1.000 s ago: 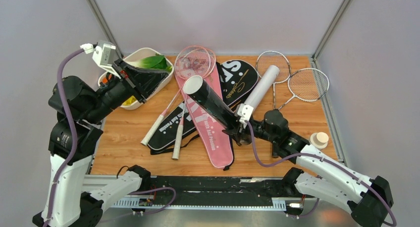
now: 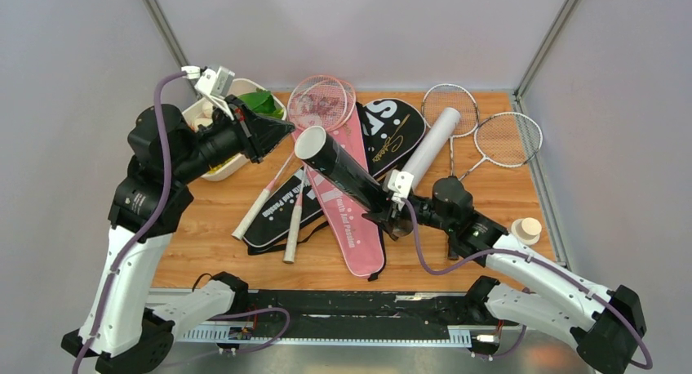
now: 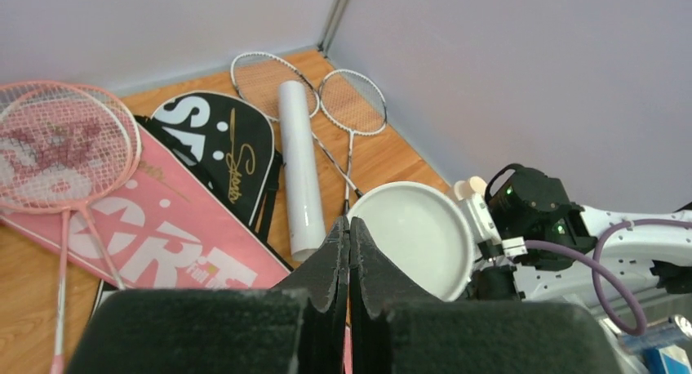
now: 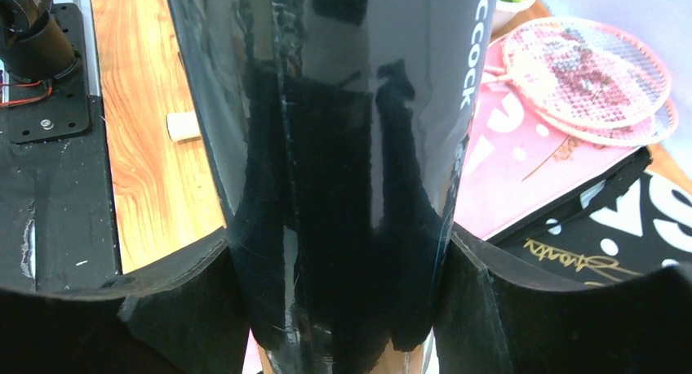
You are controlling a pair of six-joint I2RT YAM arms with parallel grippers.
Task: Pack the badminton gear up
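My right gripper (image 2: 383,215) grips a black cylindrical tube (image 2: 343,170), tilted up toward the left with its white end on top; the tube fills the middle of the right wrist view. My left gripper (image 2: 277,133) hangs above, left of that end, shut with nothing between its fingers. Pink rackets (image 2: 318,104) lie on a pink bag (image 2: 347,219) and a black bag (image 2: 392,133). A white tube (image 2: 432,145) lies right of the bags, beside two white rackets (image 2: 506,141).
A white basket (image 2: 232,168) with green items sits back left, partly behind the left arm. A small cream cylinder (image 2: 525,231) stands at the right edge. Bare wood shows at front left.
My left gripper moved rightward, toward the tube's end. The right arm and tube have shifted only slightly.
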